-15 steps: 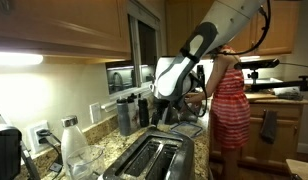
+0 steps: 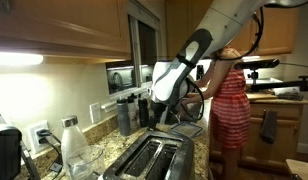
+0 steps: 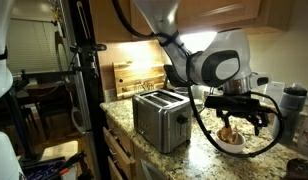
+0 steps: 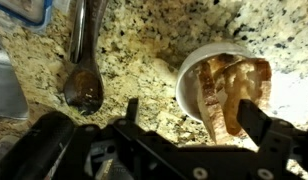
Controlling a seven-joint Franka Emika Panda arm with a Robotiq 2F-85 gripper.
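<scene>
Browned bread slices (image 4: 234,92) stand in a small white bowl (image 4: 184,88) on the speckled counter, right of centre in the wrist view. My gripper is open above it, one fingertip to the left of the bowl and the other overlapping the bread at its right side. Nothing is held between the fingers. From exterior view 2, the bowl (image 3: 231,145) with its bread (image 3: 227,134) appears just below my gripper (image 3: 237,114). The silver toaster (image 3: 162,122) stands to the left. In exterior view 1 the bowl cannot be made out.
A dark wooden spoon (image 4: 84,84) lies left of the bowl. A silver toaster occupies the near counter, with bottles (image 2: 124,117) along the wall. A person in a red dress (image 2: 231,115) stands beside the counter behind the arm.
The arm has shifted slightly to the left and down in exterior view 1. The counter items there look unmoved.
</scene>
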